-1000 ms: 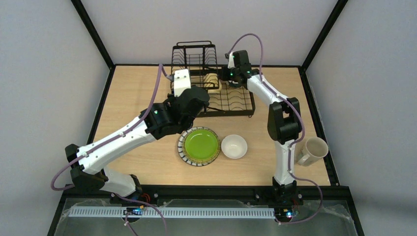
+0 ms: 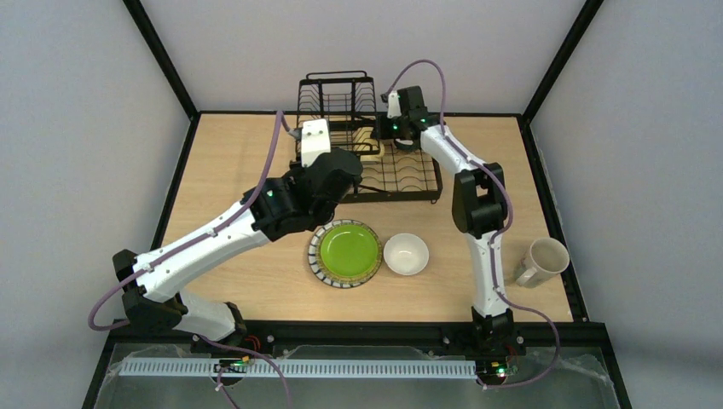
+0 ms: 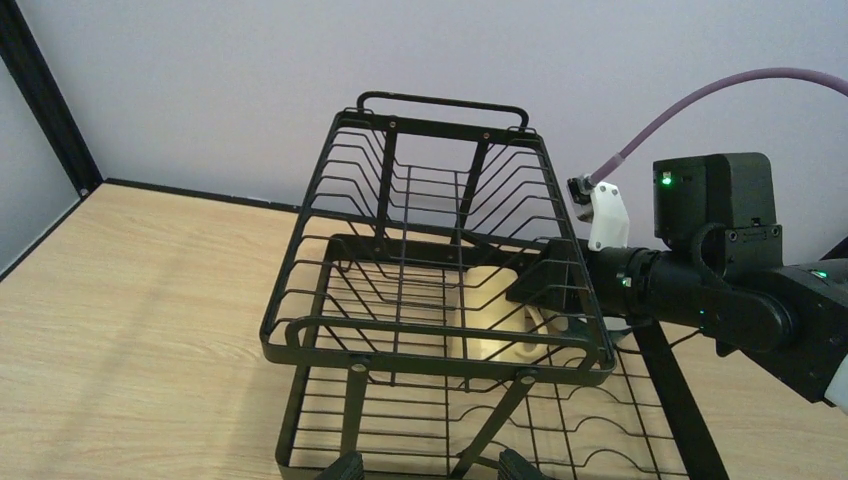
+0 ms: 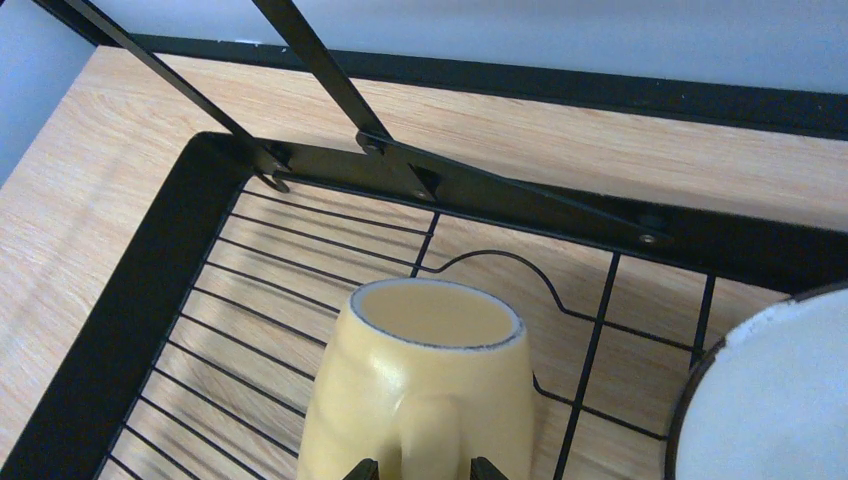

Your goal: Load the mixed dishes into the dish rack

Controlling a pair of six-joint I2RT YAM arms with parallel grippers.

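Observation:
The black two-tier dish rack (image 2: 394, 196) stands at the back of the table. Under its upper tier, a pale yellow mug (image 4: 420, 390) sits bottom-up on the lower wires. My right gripper is part open, its fingertips either side of the mug's handle with small gaps visible. A white-faced, dark-rimmed dish (image 4: 775, 400) stands in the rack right of the mug. My left gripper is open and empty, in front of the rack. A green plate (image 2: 349, 250) lies on a patterned-rim plate (image 2: 316, 265), beside a white bowl (image 2: 406, 254).
A large cream mug (image 2: 542, 262) stands upright near the table's right edge. The upper tier (image 3: 440, 335) and its slanted supports overhang the yellow mug. Bare table (image 3: 130, 330) lies left of the rack.
My right arm has shifted slightly left, bringing its gripper closer to the yellow mug under the upper tier. The left arm and the dishes on the table look unmoved.

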